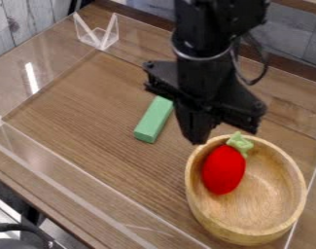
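A black robot arm (199, 58) reaches down from the top over the table; its lower end hangs above the middle, where the gripper's fingers cannot be made out clearly. A wooden bowl (277, 206) at the right holds a red oval object (223, 172) and a small green piece (241, 142) behind it. A green block (153, 122) lies on the table left of the bowl, partly under the arm's outline.
The wooden table (83, 136) is clear at the left. A clear plastic item (99, 29) stands at the back left. Dark cables lie at the bottom left corner.
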